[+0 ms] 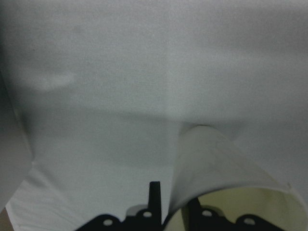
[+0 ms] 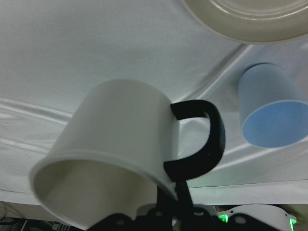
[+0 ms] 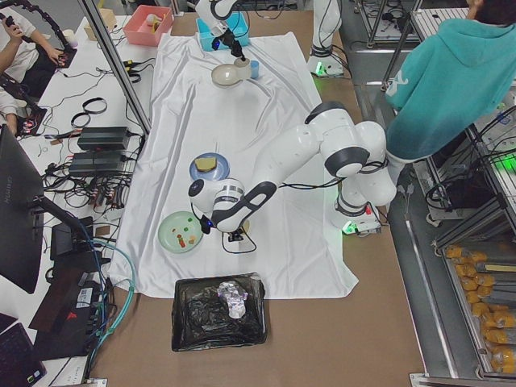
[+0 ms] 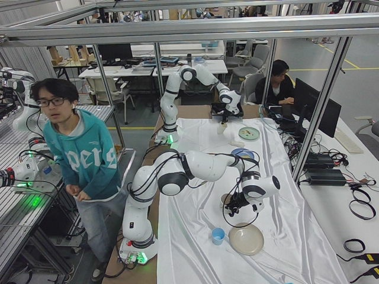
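Observation:
A cream cup (image 1: 221, 159) lies under my left gripper, whose fingers straddle its rim, one inside; whether they grip it is unclear. My right gripper is shut on a white mug (image 2: 106, 125) with a black handle, at its rim, above the cloth. Beside it are a light blue cup (image 2: 274, 110) and a beige plate (image 2: 245, 33).
A blue plate (image 3: 222, 169) with a yellow block and a green plate (image 3: 173, 246) with small pieces lie midway on the white cloth (image 3: 306, 266). A black lined tray (image 3: 201, 322) stands beyond it. A person (image 4: 83, 160) stands beside the table.

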